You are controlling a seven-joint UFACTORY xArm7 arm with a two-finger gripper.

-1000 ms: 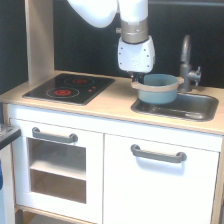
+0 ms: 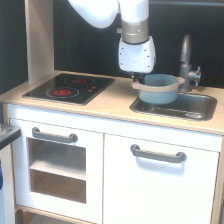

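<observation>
A blue-grey round pot or bowl (image 2: 158, 96) with a pale tan rim stands at the left part of the sink, on or over its basin; which of the two I cannot tell. My white arm comes down from the top, and its gripper (image 2: 138, 78) is at the pot's left rim. The fingers are small and dark here, so whether they are open or closed around the rim does not show. The pot's underside is hidden.
The metal sink (image 2: 198, 106) has a grey faucet (image 2: 186, 60) behind the pot. A black cooktop (image 2: 70, 88) with red rings lies to the left on the wooden counter (image 2: 112, 101). White cabinets with grey handles (image 2: 158, 154) are below.
My hand has shifted and turned very slightly at the pot's rim. The pot shows no clear movement.
</observation>
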